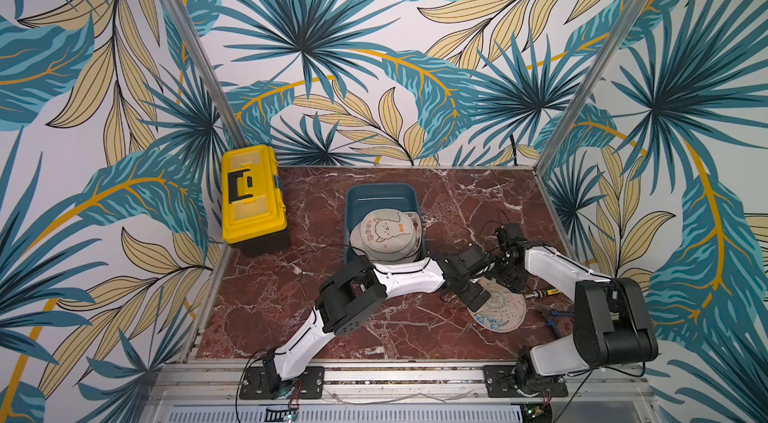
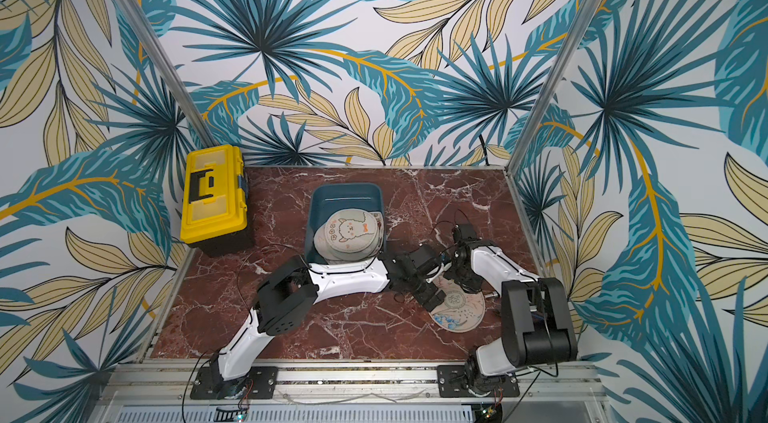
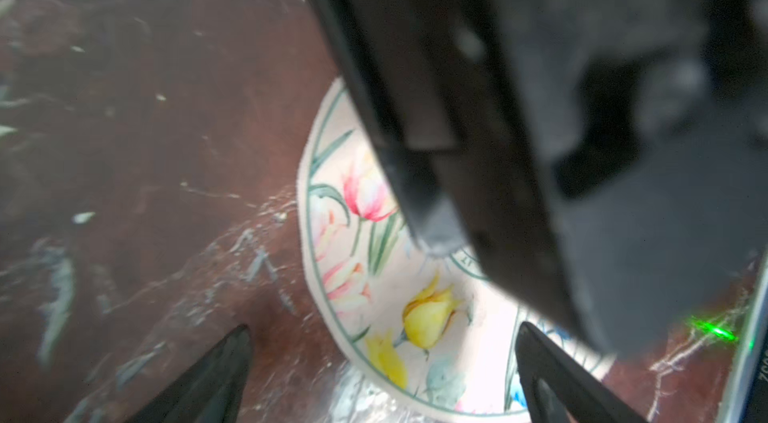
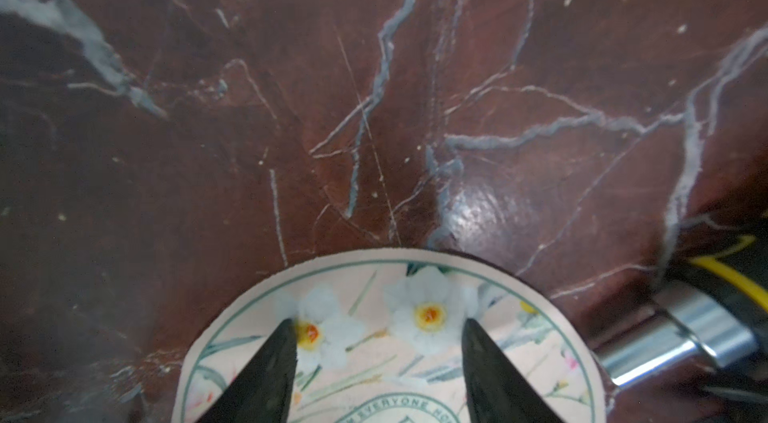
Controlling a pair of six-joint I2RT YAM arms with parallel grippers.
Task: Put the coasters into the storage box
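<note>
A round flowered coaster lies flat on the table, front right. In the left wrist view the same coaster is partly covered by the dark, blurred right gripper. My left gripper stands open at the coaster's left side. Over the coaster's far part, my right gripper has its fingers apart, with the flowered surface showing below and between them. Several other coasters, the top one with an animal drawing, lie stacked in the blue storage box at the table's middle.
A yellow toolbox stands at the back left. Right of the coaster lies a yellow-and-black screwdriver, and blue-handled pliers lie nearer the front. The two grippers are very close together. Bare table shows at the front left.
</note>
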